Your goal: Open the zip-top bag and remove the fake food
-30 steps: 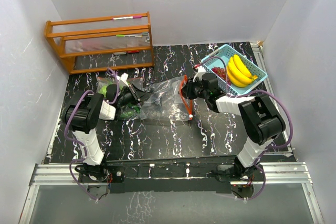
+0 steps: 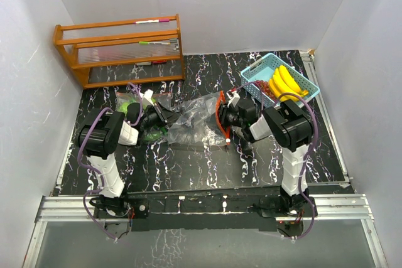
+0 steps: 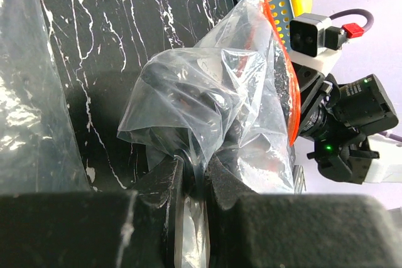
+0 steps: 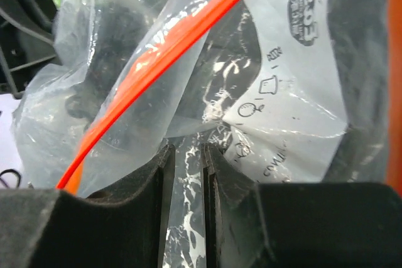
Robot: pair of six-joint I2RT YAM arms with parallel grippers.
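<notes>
A clear plastic zip bag [image 2: 196, 127] with an orange zip strip [image 2: 222, 119] lies across the middle of the table, its zip end toward the right. My left gripper is shut on a bunched fold of the clear plastic. At the zip end, my right gripper is part open. Between its fingertips I see only plastic and dark tabletop, nothing clasped. In the right wrist view the orange strip [image 4: 157, 70] runs slantwise above the fingers, and a second orange edge shows at the far right, with printed plastic [image 4: 286, 80] between them.
Green items in clear plastic [image 2: 152, 135] lie under and around the left gripper. At the back right stands a light blue basket [image 2: 253, 69] with bananas [image 2: 287, 83] and grapes [image 2: 264, 86]. A wooden rack [image 2: 129, 61] stands back left. The table front is clear.
The right arm has swung its elbow inward and forward, and its gripper has shifted slightly along the orange zip edge. The left arm looks unmoved.
</notes>
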